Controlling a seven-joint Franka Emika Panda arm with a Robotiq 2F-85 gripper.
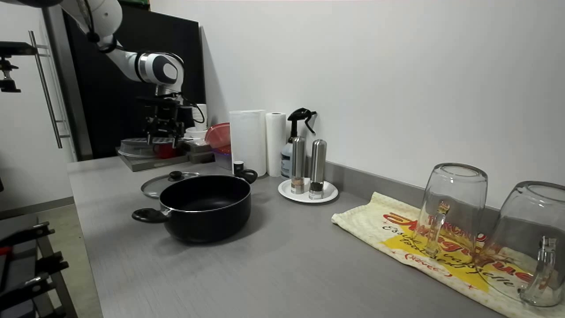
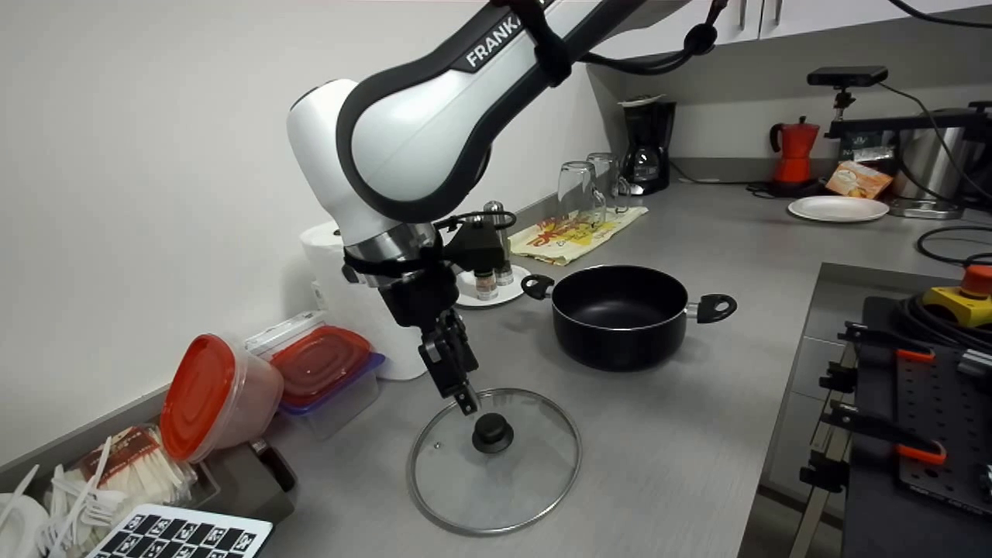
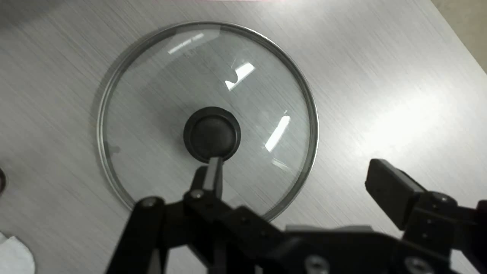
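Observation:
A round glass lid (image 3: 150, 91) with a metal rim lies flat on the grey counter, its black knob (image 3: 212, 134) upward. My gripper is open above it, nothing between the fingers; in the wrist view one fingertip (image 3: 213, 176) overlaps the near edge of the knob while the other finger (image 3: 392, 191) is off past the lid's right rim. Exterior view 1 shows the gripper (image 1: 162, 143) in the air over the counter's far end, higher than the lid (image 1: 153, 186). Beside the lid stands a black two-handled pot (image 2: 618, 316), open and empty.
Along the wall are red-lidded containers (image 2: 198, 397), a paper roll (image 1: 249, 140) and a white plate (image 1: 286, 191) bearing two mills. Upturned glass mugs (image 1: 453, 206) rest on a printed towel (image 1: 381, 217). The counter in front of the pot (image 1: 212, 275) is clear.

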